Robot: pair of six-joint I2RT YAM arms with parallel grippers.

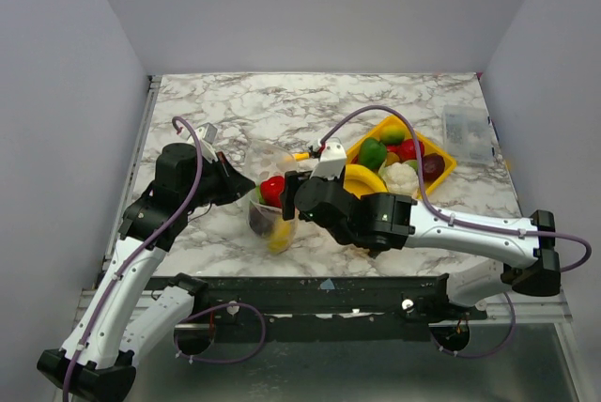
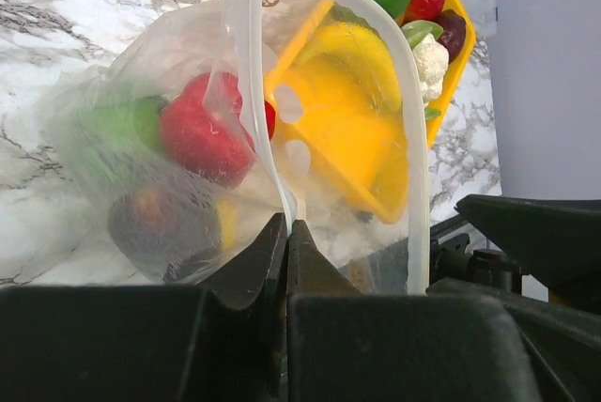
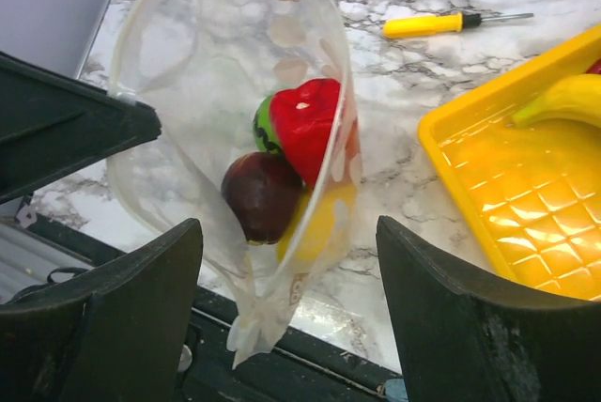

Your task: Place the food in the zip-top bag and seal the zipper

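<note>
The clear zip top bag (image 1: 264, 151) stands with its mouth open between both grippers. Inside it, the right wrist view shows a red pepper (image 3: 307, 134), a dark purple round item (image 3: 261, 197), something yellow (image 3: 322, 224) and a bit of green (image 3: 265, 125). My left gripper is shut with the bag's rim pinched thinly between its tips. Over the bag's right side, my right gripper is open and holds nothing; below its fingers (image 3: 169, 270) the pepper rests in the bag.
A yellow tray (image 3: 470, 205) right of the bag holds a banana (image 1: 364, 179), green pepper (image 1: 372, 153), cauliflower (image 1: 401, 178) and other produce. A yellow screwdriver (image 3: 423, 25) lies behind the bag. A clear lidded box (image 1: 468, 133) sits far right. The back of the table is clear.
</note>
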